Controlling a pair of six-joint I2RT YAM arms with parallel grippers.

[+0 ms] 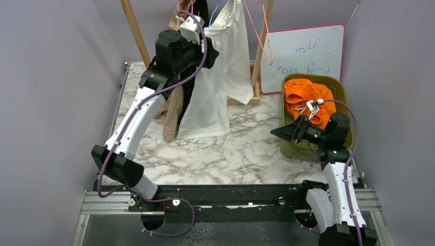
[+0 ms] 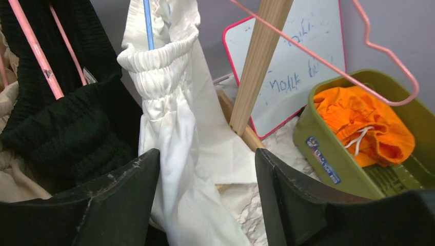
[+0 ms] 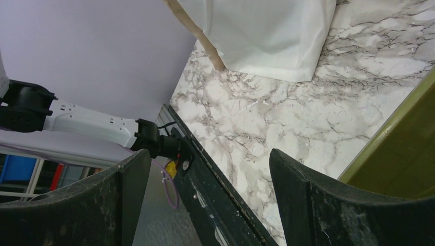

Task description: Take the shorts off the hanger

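Observation:
White shorts (image 1: 208,107) hang from a blue hanger (image 2: 150,25), with their gathered waistband (image 2: 156,59) in the middle of the left wrist view. My left gripper is part open around the white fabric just below the waistband, its left finger against or very near the cloth. Black shorts (image 2: 61,133) and beige shorts (image 1: 169,120) hang to the left. My right gripper stands open over the left side of the green bin, with nothing visible between its fingers.
The green bin (image 1: 287,151) holds orange cloth (image 1: 302,95). An empty pink hanger (image 1: 269,51) hangs by the wooden post (image 2: 256,61). A whiteboard (image 1: 318,51) leans at the back right. The front middle of the marble table (image 1: 231,159) is clear.

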